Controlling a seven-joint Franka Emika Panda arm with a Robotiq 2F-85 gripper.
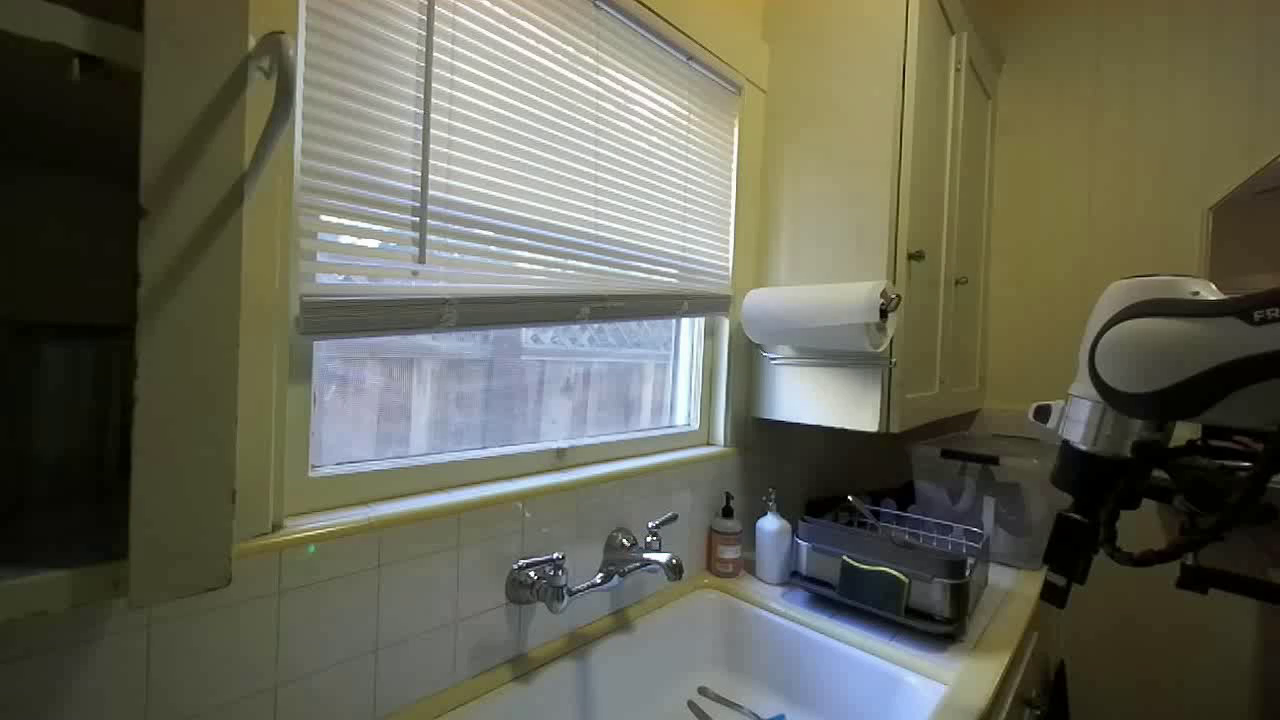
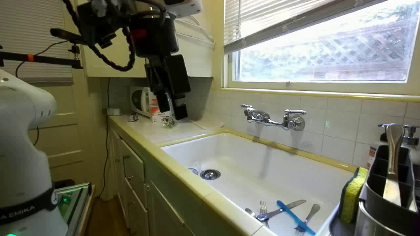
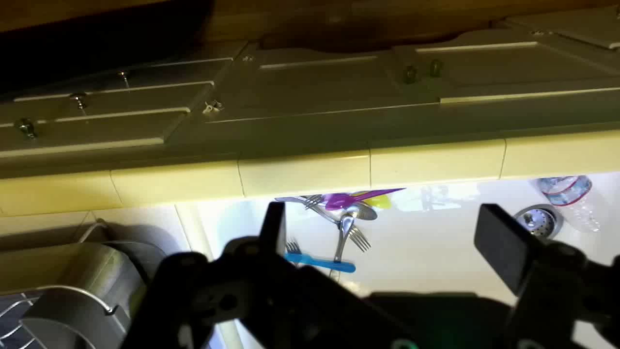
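Note:
Several pieces of cutlery lie in the white sink (image 2: pixel 244 157). Among them are a blue-handled utensil (image 3: pixel 319 262), a purple spoon (image 3: pixel 340 201), a metal spoon (image 3: pixel 364 212) and metal forks (image 3: pixel 359 238), some crossing each other. A knife (image 2: pixel 281 209) shows in exterior view 2. My gripper is open, its black fingers (image 3: pixel 504 247) wide apart with nothing between them. It hangs well above the sink and the front counter edge, touching nothing. A clear plastic bottle (image 3: pixel 572 200) lies beside the drain (image 3: pixel 538 221).
A dish rack (image 1: pixel 894 558) stands on the counter beside the sink, with a sponge (image 2: pixel 353 195) at its side and utensils in its holder. Soap bottles (image 1: pixel 773 540) stand near the wall faucet (image 1: pixel 600 568). The yellow counter edge (image 3: pixel 308 172) borders the sink.

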